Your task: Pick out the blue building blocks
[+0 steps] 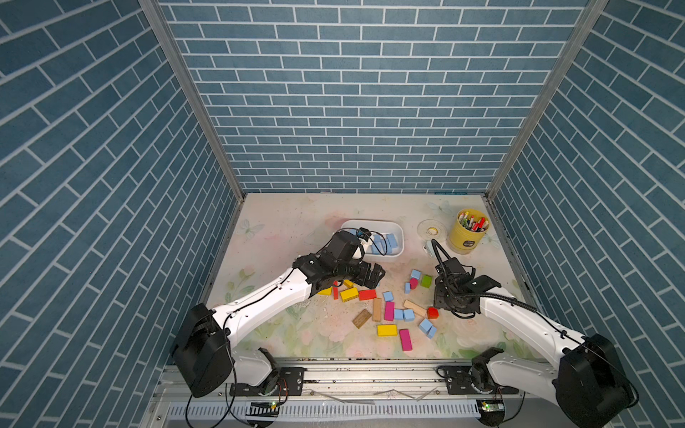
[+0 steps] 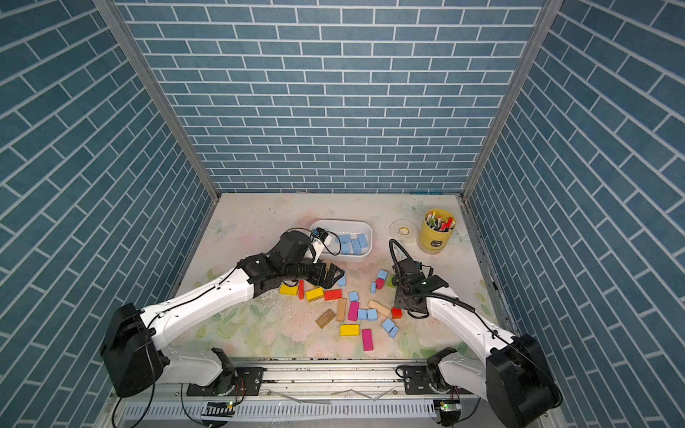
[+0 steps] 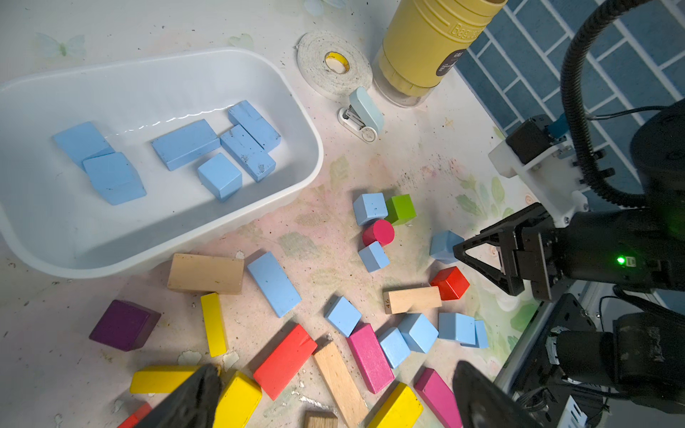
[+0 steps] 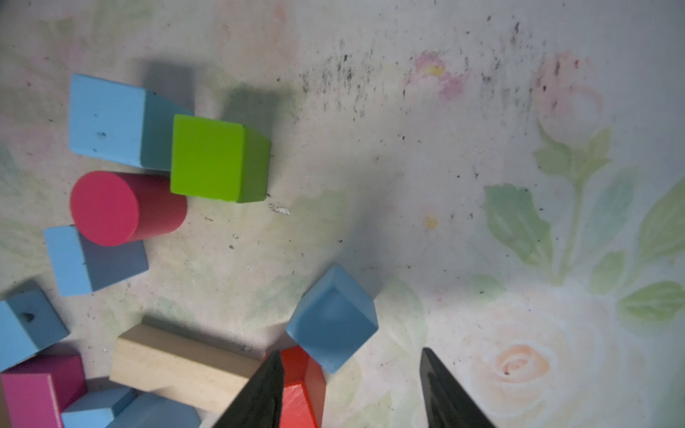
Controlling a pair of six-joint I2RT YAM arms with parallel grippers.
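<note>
Several blue blocks sit in the white tray (image 3: pixel 160 242). More are loose on the table, among them a long blue block (image 3: pixel 274 284) near the tray and a blue cube (image 3: pixel 370 208) beside a green one. Above the coloured blocks, my left gripper stands open, with its fingers wide apart and nothing held. On the right, my right gripper has its fingers apart. A blue block (image 4: pixel 334 321) shows just ahead of its fingertips, close by the red block (image 4: pixel 299 388); contact with the fingers cannot be made out.
Mixed in are a green block (image 4: pixel 210 158), a red cylinder (image 4: pixel 117 208) and a wooden block (image 4: pixel 182 367). A yellow cup (image 1: pixel 464 239), tape roll (image 3: pixel 334 64) and small stapler (image 3: pixel 362 114) stand farther back. Table space left of the tray is clear.
</note>
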